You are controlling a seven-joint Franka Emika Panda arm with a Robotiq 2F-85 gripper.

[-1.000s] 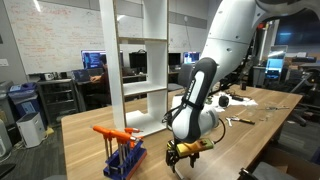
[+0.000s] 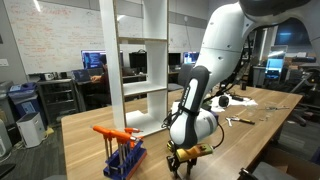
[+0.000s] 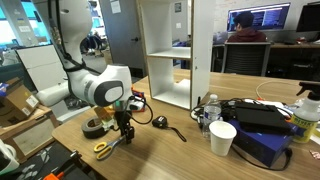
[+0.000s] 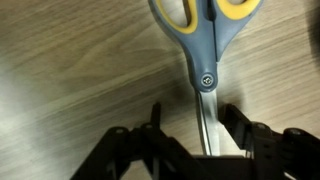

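Note:
Scissors with yellow-and-grey handles (image 4: 203, 40) lie on the wooden table, their metal blade (image 4: 209, 122) running down between my fingers in the wrist view. My gripper is partly open over the blade. The right finger (image 4: 236, 122) is close beside the metal, while a clear gap separates the left finger (image 4: 152, 130) from it. In exterior view 2 the gripper (image 3: 126, 138) is low at the table by the scissors (image 3: 104, 148). The lower end of the blade is hidden in the wrist view.
A small black object with a strap (image 3: 168, 124), a white cup (image 3: 220, 137), a clear bottle (image 3: 211, 110) and a blue-black bin (image 3: 262, 130) stand or lie to one side. A white shelf (image 2: 145, 75) rises behind. Orange-handled items sit in a blue rack (image 2: 124, 157).
My gripper has come down slightly toward the table in exterior view 1. The surrounding objects look unmoved.

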